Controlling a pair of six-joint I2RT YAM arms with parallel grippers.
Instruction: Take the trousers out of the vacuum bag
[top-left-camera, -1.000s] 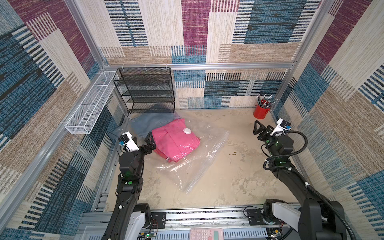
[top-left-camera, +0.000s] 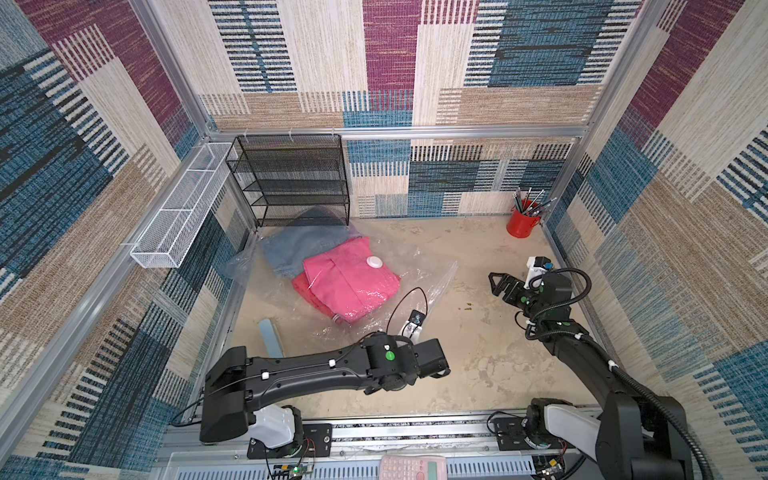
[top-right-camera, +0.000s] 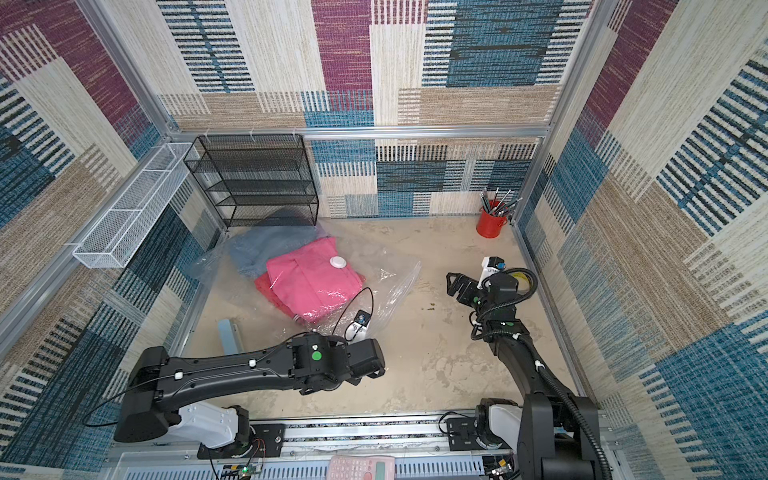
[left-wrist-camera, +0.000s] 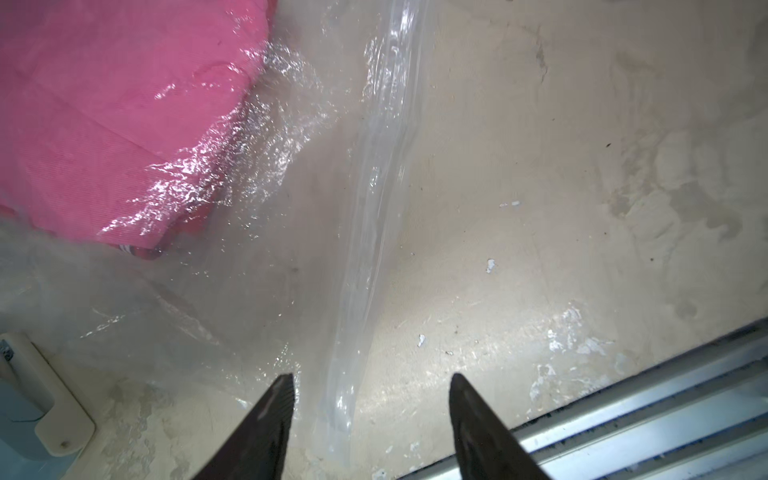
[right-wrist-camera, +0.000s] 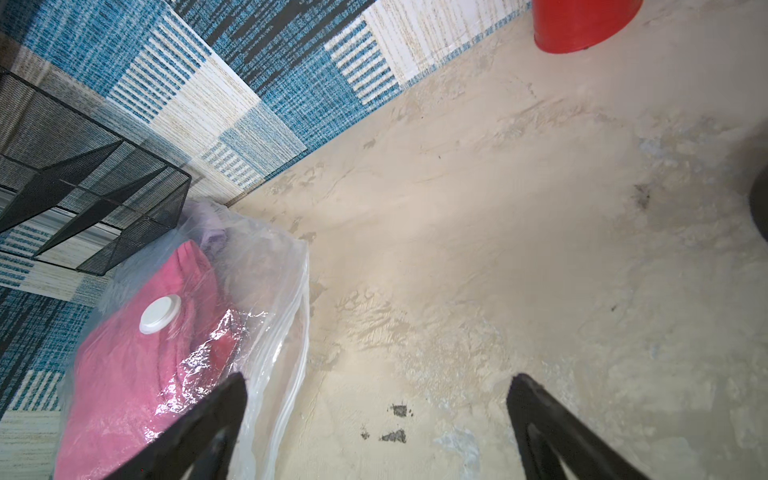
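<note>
Pink folded trousers lie with other clothing inside a clear plastic vacuum bag on the left half of the table. A white round valve sits on the bag. In the left wrist view the bag's zip edge runs down toward my left gripper. Its fingers are apart, above the bag's near corner, with nothing seen held. My right gripper stands open over bare table on the right, clear of the bag. The left arm covers the bag's near corner in both top views.
A black mesh rack stands behind the bag, and a white wire basket hangs on the left wall. A red cup of pens is at the back right. A light blue object lies near the left arm. The table's middle is partly covered by the bag and the left arm.
My left arm has swung right from beside the trousers to the bag's near edge, baring the light blue object. The right gripper has moved slightly toward the front and left.
</note>
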